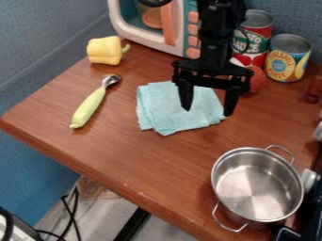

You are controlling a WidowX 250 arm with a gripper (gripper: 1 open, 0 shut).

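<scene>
My black gripper [206, 101] hangs above a light blue folded cloth [163, 111], its two fingers apart and pointing down, with nothing visible between them. A steel pot [257, 185] with two handles stands at the lower right. A spoon with a pale green handle [88, 108] lies to the left of the cloth, and a yellow pepper [104, 51] lies at the back left.
A toy microwave [157, 24] is at the back, with cans [288, 60] and a red object [258, 79] at the back right, partly behind the arm. The front middle of the wooden table [113, 151] is clear.
</scene>
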